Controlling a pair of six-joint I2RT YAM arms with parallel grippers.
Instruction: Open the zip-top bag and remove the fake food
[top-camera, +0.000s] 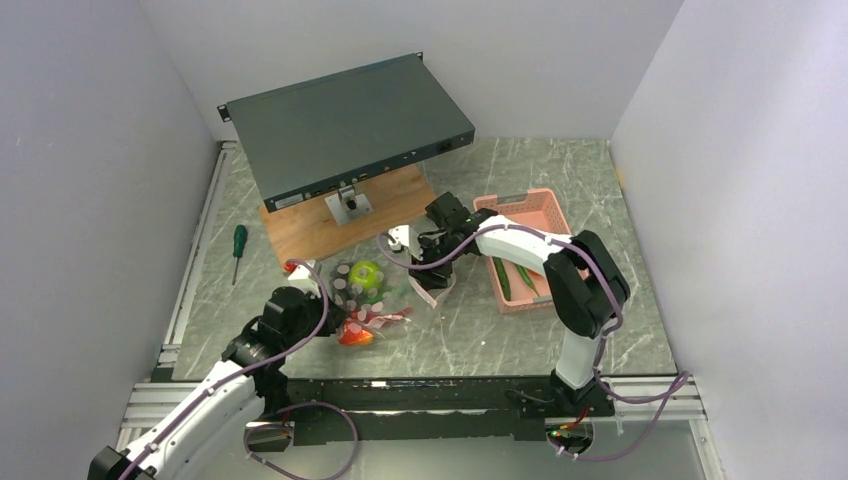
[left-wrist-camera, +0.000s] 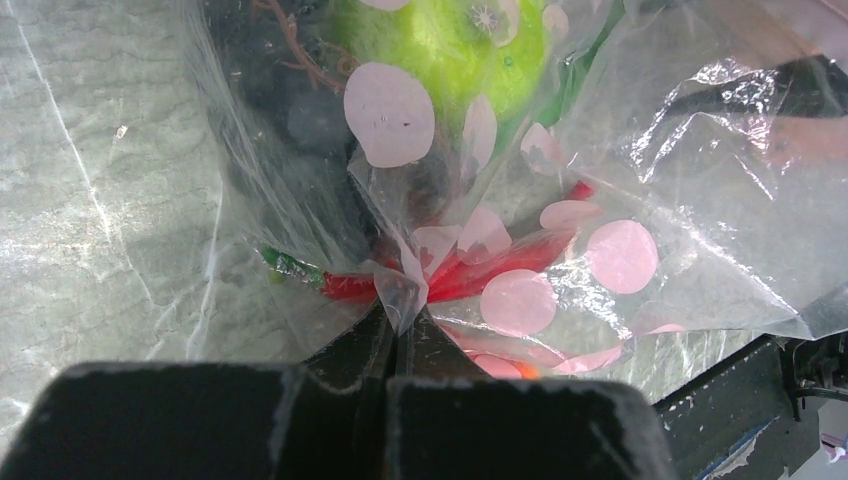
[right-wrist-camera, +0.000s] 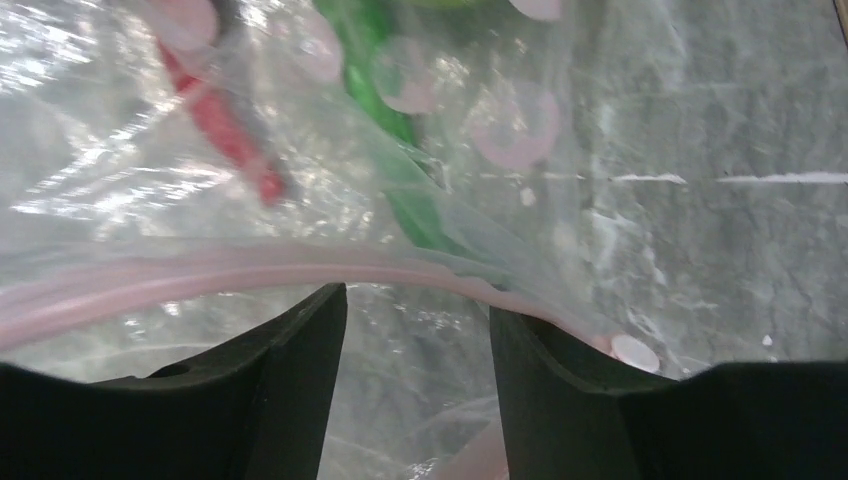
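The clear zip top bag (left-wrist-camera: 700, 230) with pink dots holds a green apple (top-camera: 365, 277), red chilies (left-wrist-camera: 500, 262), dark items and a long green piece (right-wrist-camera: 375, 90). My left gripper is shut on the bag's crumpled film at its near side. My right gripper stands open at the bag's right end, its fingers just under or at the pinkish rim (right-wrist-camera: 250, 265); whether they touch it is unclear. In the top view the right gripper's tips are largely hidden by its body.
A pink basket (top-camera: 540, 207) with green items stands at the right. A dark panel (top-camera: 350, 120) on a wooden base (top-camera: 300, 235) fills the back, and a screwdriver (top-camera: 240, 240) lies at the left. The front middle is fairly clear.
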